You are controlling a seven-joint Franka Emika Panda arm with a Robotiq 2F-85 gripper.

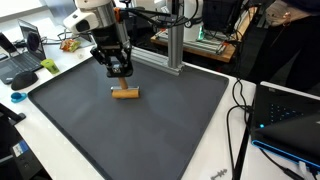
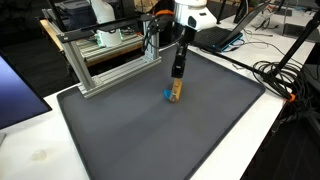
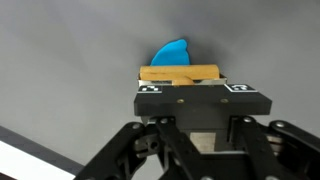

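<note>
A wooden T-shaped piece hangs from my gripper just above the dark grey board, its orange-tan bar level and a short stem standing up from it. My gripper points down over the piece, shut on the stem. From the other side, the wooden piece shows below the gripper, with a blue thing right beside it. In the wrist view the bar lies across the front of the fingers, and the blue thing pokes out beyond it. The fingers hide much of the stem.
Bare board stretches in front of the piece. A silver frame stands at the board's edge. Cables and small items lie beyond another edge. A black case sits off to the right.
</note>
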